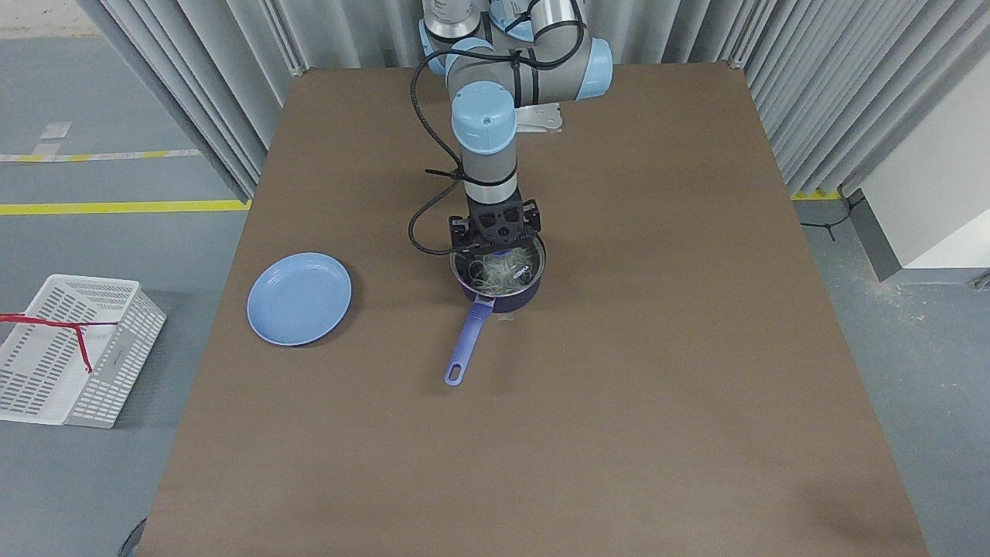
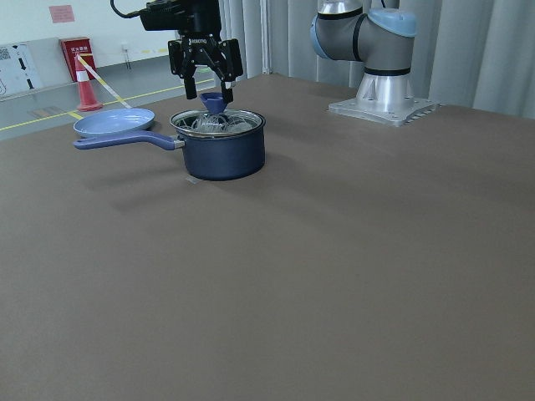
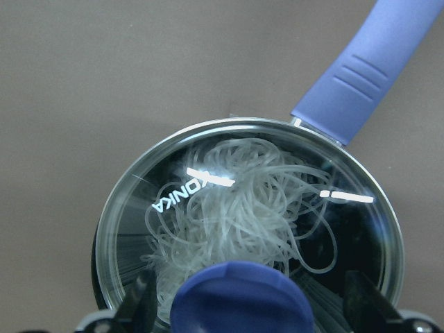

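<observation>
A dark blue saucepan (image 2: 223, 159) with a long lilac handle (image 1: 469, 339) stands on the brown table, covered by a glass lid (image 3: 243, 201) over pale noodle-like strands. My gripper (image 2: 206, 83) is above the lid, its fingers open on either side of the blue knob (image 3: 241, 305), low over it. A light blue plate (image 1: 298, 298) lies on the table to the left of the pan in the front view.
The table (image 1: 650, 399) is clear to the right and in front of the pan. A white plastic basket (image 1: 121, 362) sits on the floor beyond the left edge. The arm's base (image 2: 384, 104) stands at the back.
</observation>
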